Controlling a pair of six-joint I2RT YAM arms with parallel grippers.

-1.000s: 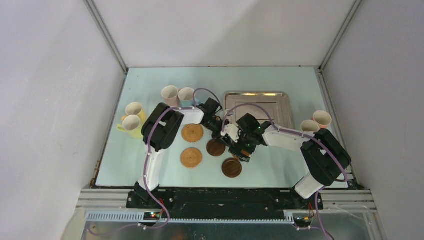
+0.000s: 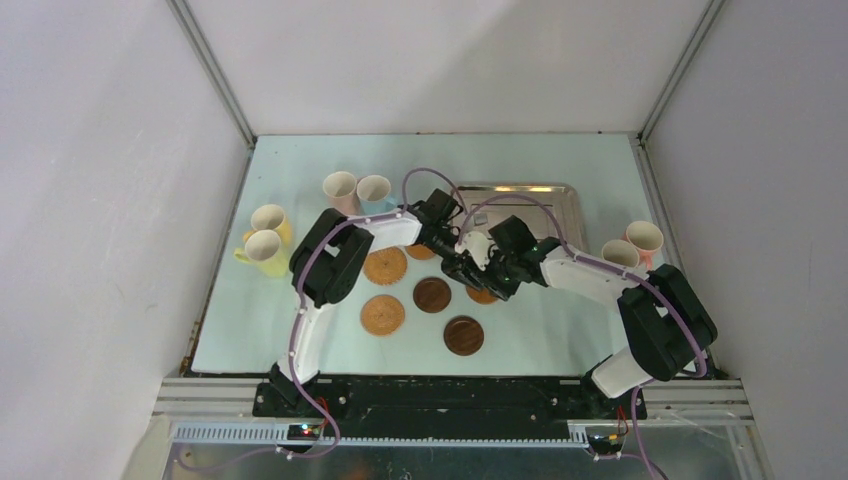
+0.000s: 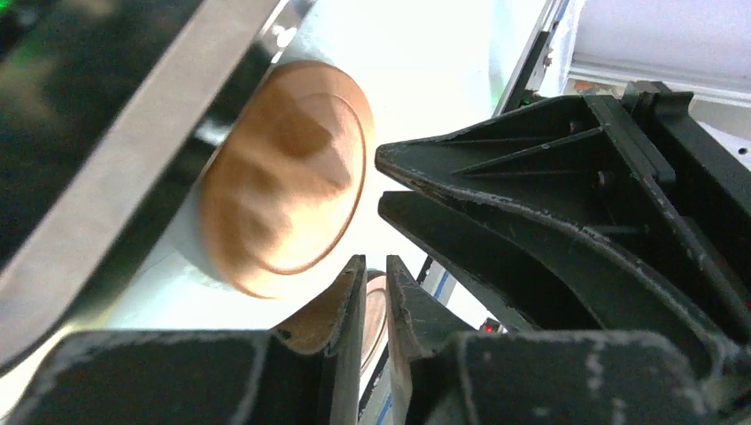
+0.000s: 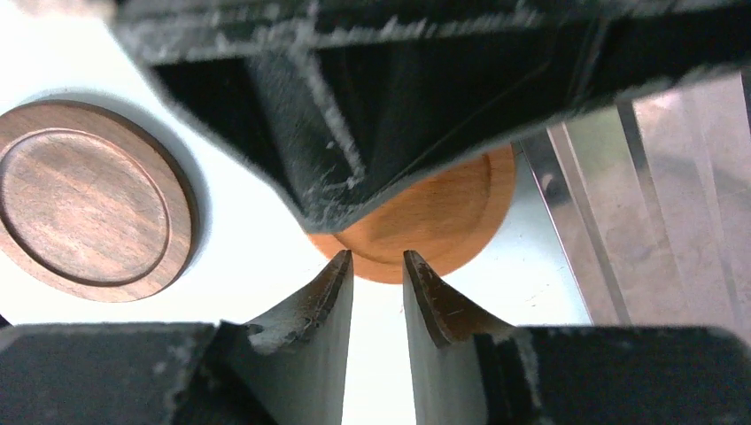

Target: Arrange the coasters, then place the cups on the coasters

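Observation:
My left gripper and right gripper are close together over the coasters at mid-table, overlapping in the top view. The left fingers are parted by a narrow gap, and only a coaster farther off shows through it. Bare white table shows between the right fingers, which stand apart. An orange-brown coaster (image 4: pixel 425 221) lies behind them, partly covered by the dark left gripper, with a dark brown coaster (image 4: pixel 84 204) beside it. Cups stand far from both grippers: yellow ones (image 2: pixel 265 250) at left, pink (image 2: pixel 340 190) and blue (image 2: pixel 374 195) at back left, pale ones (image 2: pixel 620 253) at right.
A metal tray (image 2: pixel 570 205) lies behind the grippers. Two dark coasters (image 2: pixel 463 335) (image 2: pixel 432 295) and light wooden coasters (image 2: pixel 383 315) (image 2: pixel 385 266) sit in front and to the left. The front right of the table is clear.
Both grippers have shifted right and slightly back over the last second, staying close together. More of the near dark coaster now shows. The cups, dark coasters and tray have not moved, but the orange-brown coaster by the right gripper has slid back.

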